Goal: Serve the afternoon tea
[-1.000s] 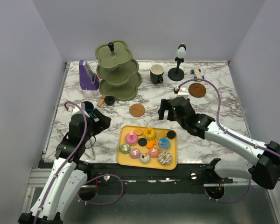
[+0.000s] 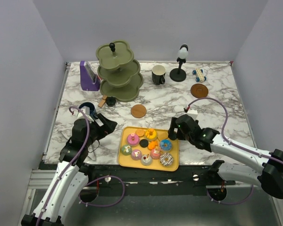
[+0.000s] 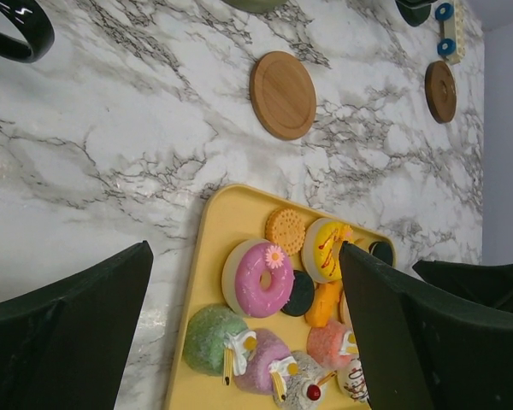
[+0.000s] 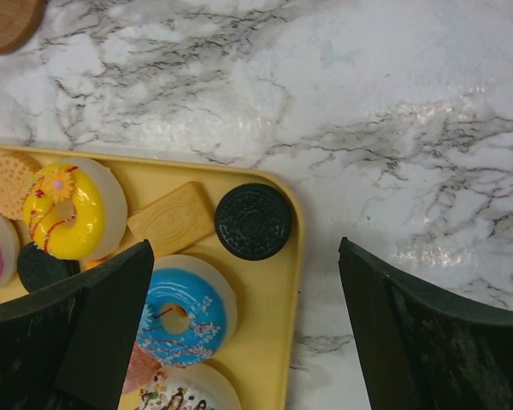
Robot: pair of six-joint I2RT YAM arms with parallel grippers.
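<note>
A yellow tray (image 2: 125, 160) of treats lies at the front centre: a pink donut (image 3: 258, 282), a yellow donut (image 4: 77, 213), a blue donut (image 4: 184, 320), a dark cookie (image 4: 253, 222), a shortbread (image 4: 169, 220), and several others. At the back left stands a green three-tier stand (image 2: 114, 61). My left gripper (image 2: 106, 123) is open left of the tray, empty. My right gripper (image 2: 177, 129) hangs open over the tray's back right corner, near the dark cookie, nothing between its fingers.
A mug (image 2: 158, 74), a lamp (image 2: 178, 70), a toy (image 2: 199, 75), coasters (image 2: 138, 111), a purple holder (image 2: 88, 77) and a blue cup (image 2: 87, 106) stand around the back and left. The middle and right of the table have clear space.
My right gripper has moved right and toward the front, over the tray's right corner. The left gripper has shifted slightly right.
</note>
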